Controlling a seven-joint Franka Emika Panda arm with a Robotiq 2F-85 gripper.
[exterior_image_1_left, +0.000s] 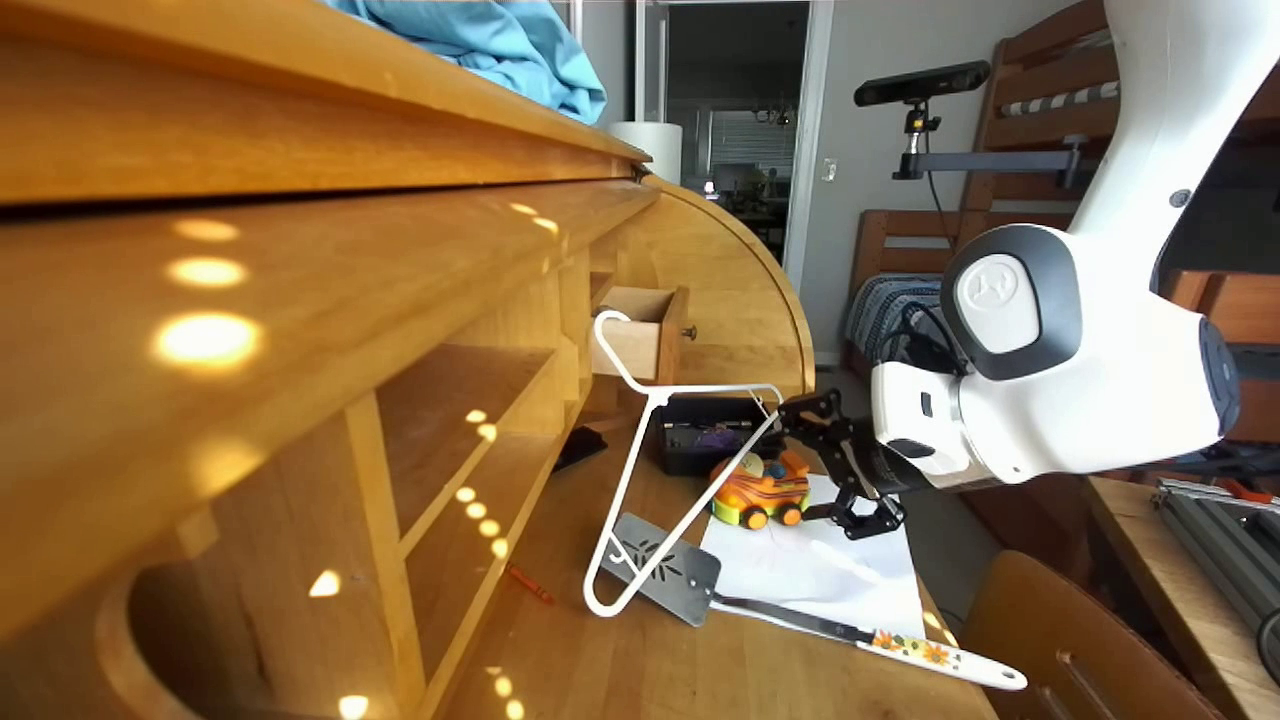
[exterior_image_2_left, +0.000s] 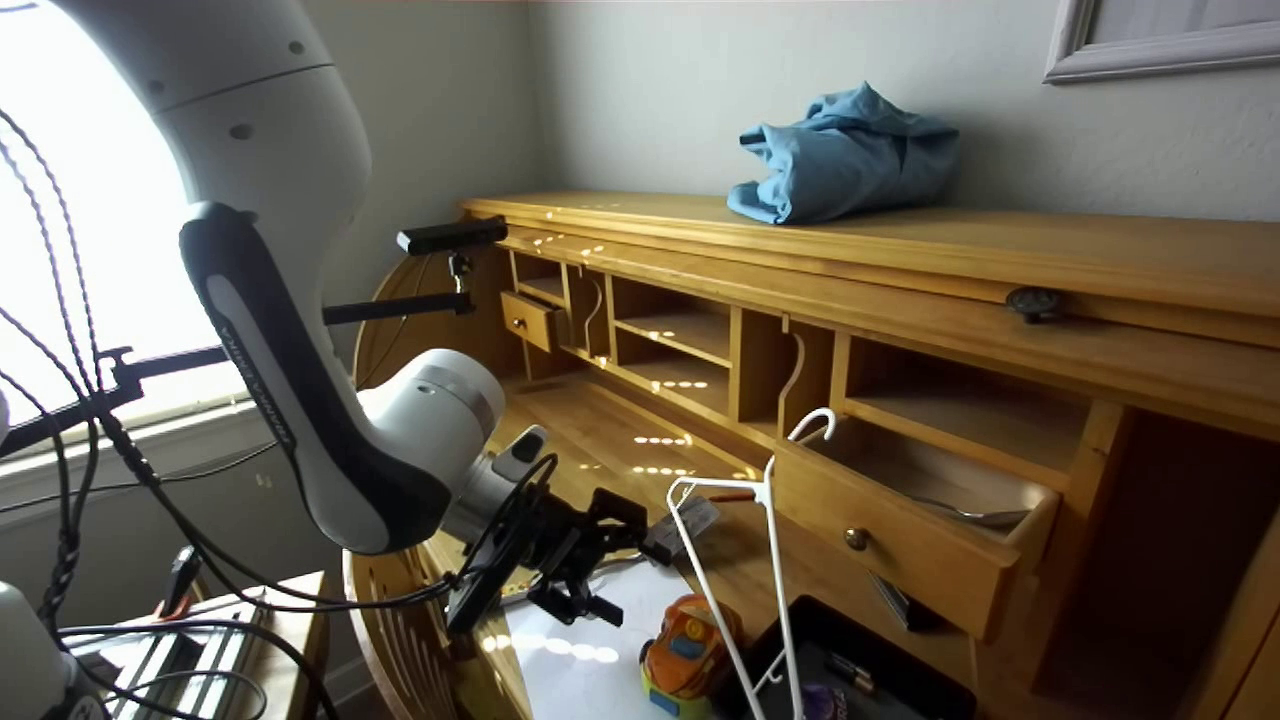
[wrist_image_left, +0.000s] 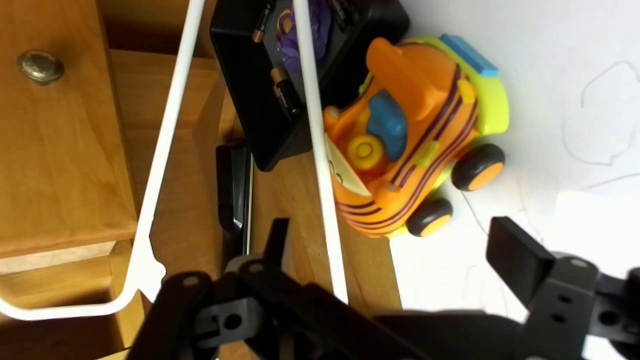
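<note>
My gripper stands open, with empty space between its fingers, over the white paper in the exterior views. Just beyond the fingertips in the wrist view sits an orange toy car (wrist_image_left: 414, 120), with yellow-green trim and black wheels, partly on the paper (wrist_image_left: 558, 156). A white hanger (exterior_image_2_left: 774, 528) hangs by its hook from the edge of the pulled-out drawer (exterior_image_2_left: 888, 528). One of its bars crosses in front of the car. Behind the car is a black tray (wrist_image_left: 258, 132) holding batteries and something purple.
A slotted metal spatula (exterior_image_1_left: 666, 570) with a flowered handle lies across the paper's edge. Shelves (exterior_image_1_left: 480, 396) line the desk's back, and a second small drawer (exterior_image_1_left: 636, 336) stands pulled out. Blue cloth (exterior_image_2_left: 852, 156) rests on top. The desktop (exterior_image_1_left: 768, 684) before the spatula is bare.
</note>
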